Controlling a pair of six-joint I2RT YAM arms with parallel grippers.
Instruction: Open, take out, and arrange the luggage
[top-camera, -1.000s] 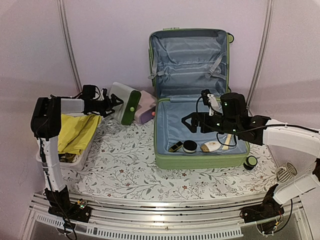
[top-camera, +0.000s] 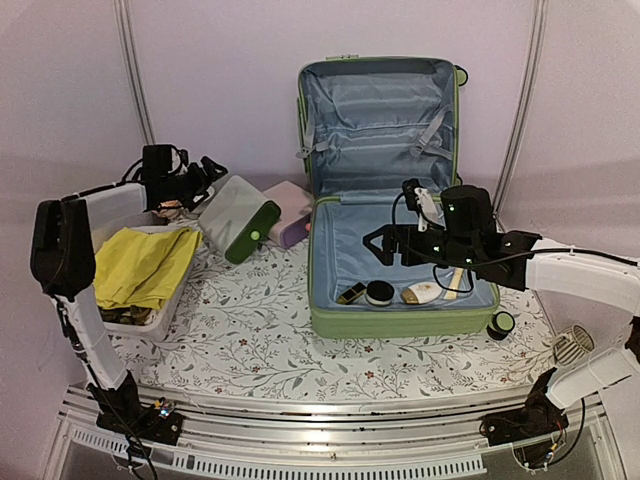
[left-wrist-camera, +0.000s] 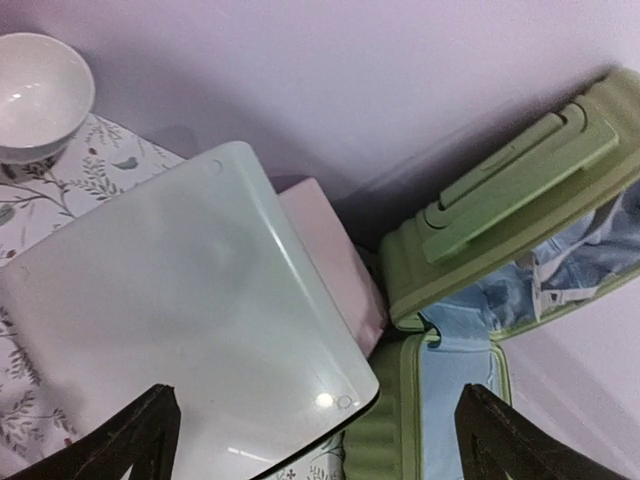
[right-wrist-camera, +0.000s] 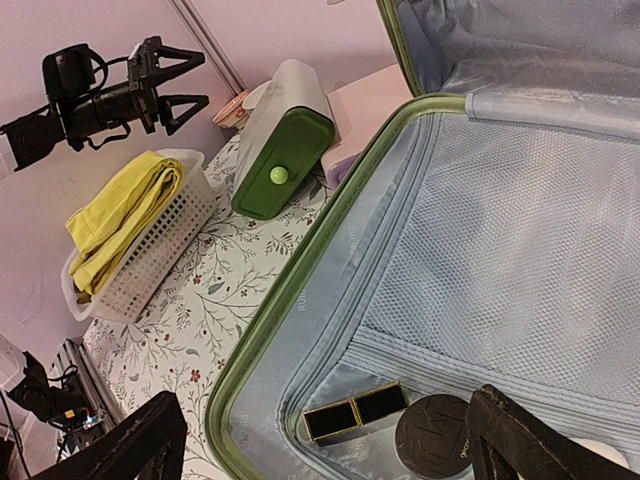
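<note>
The green suitcase (top-camera: 400, 326) lies open, holding a black-and-gold compact (right-wrist-camera: 380, 402), a round black container (right-wrist-camera: 428, 436), a beige bottle (top-camera: 424, 293) and a pale stick. Left of it lean a white case with a green end (top-camera: 250, 232) and a pink case (top-camera: 286, 202). My left gripper (top-camera: 208, 180) is open, raised above and left of the white case, empty. My right gripper (top-camera: 380, 245) hangs open over the suitcase's interior, with nothing between its fingers.
A white basket (top-camera: 165, 320) with yellow cloth (top-camera: 145, 265) stands at the left; a white bowl and an orange-pink bowl sit behind it. A dark jar (top-camera: 501, 325) and a striped mug (top-camera: 572, 345) are at the right. The front middle of the table is clear.
My left gripper has risen backward and left, away from the white case's near face. The white case sits slightly lower and further left. The right arm is still.
</note>
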